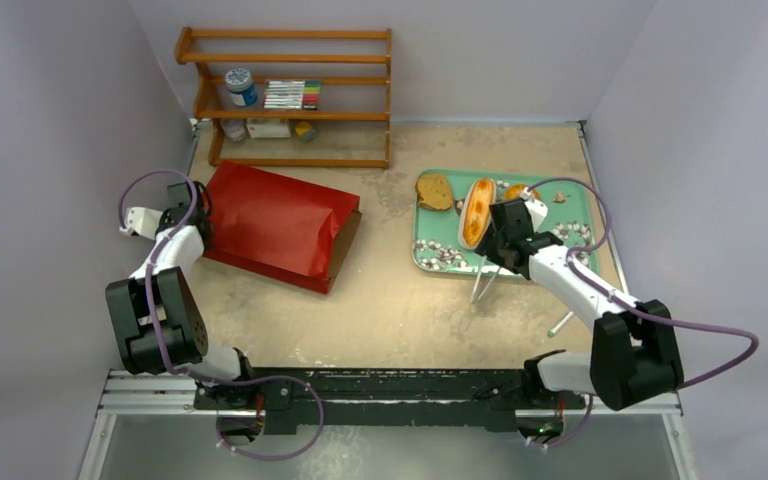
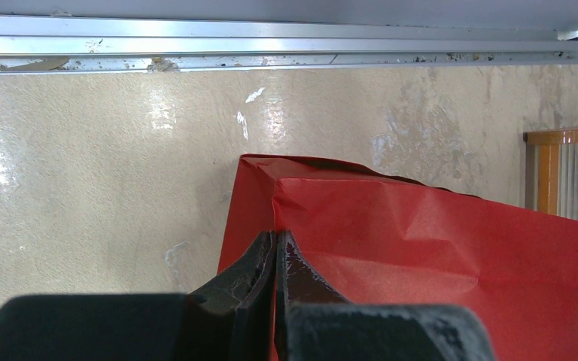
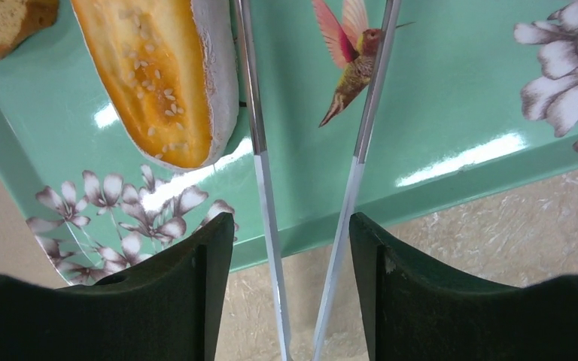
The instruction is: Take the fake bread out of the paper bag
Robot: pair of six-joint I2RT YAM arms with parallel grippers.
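Observation:
The red paper bag (image 1: 275, 220) lies on its side at the left, its mouth facing right. My left gripper is shut at the bag's closed left end, against the red paper; I cannot tell if paper is between its fingertips. My right gripper stands open over the front of the green tray (image 1: 430, 230), around the lower arms of metal tongs (image 3: 350, 188). A long sesame roll (image 1: 476, 212) and a bread slice (image 1: 434, 191) lie on the tray, with another roll (image 1: 522, 190) partly hidden by the right arm.
A wooden shelf (image 1: 290, 115) with jars and pens stands at the back left. A white stick (image 1: 560, 325) lies at the front right. The table between bag and tray is clear.

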